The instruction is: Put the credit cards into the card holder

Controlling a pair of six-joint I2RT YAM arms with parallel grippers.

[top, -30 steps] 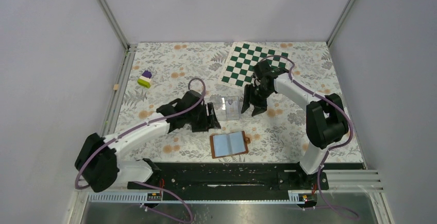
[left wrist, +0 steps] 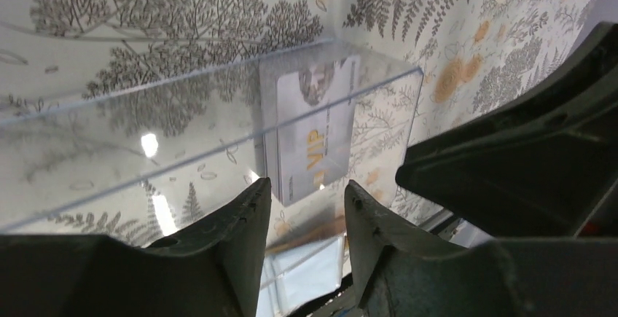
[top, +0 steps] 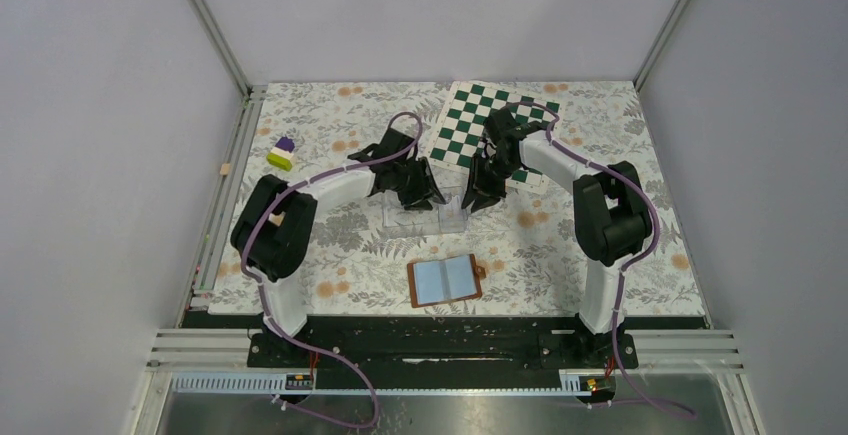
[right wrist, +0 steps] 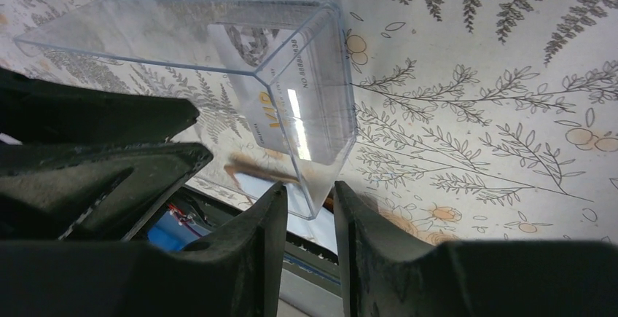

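Observation:
A clear box (top: pixel 410 229) lies at mid-table, with VIP cards (left wrist: pixel 315 131) stacked flat inside its right end. The brown card holder (top: pixel 445 303) is spread open near the front edge, its two pale inner panels showing. Above the box, close to the cards, my left gripper stands partly open, nothing between its fingers. My right gripper is partly open at the box's right end. That end wall (right wrist: pixel 317 171) appears in the gap between its fingers; whether they touch it I cannot tell.
Behind the box a green-and-white checkered board (top: pixel 465 125) lies partly under the right arm. Small coloured blocks (top: pixel 282 153) sit at the far left. The two grippers are close together over the box. Clear cloth lies right of the card holder.
The left gripper has swung from the left front, back and rightward to over the box. My right gripper has shifted slightly left, up to the box's right end. Box and card holder stay put.

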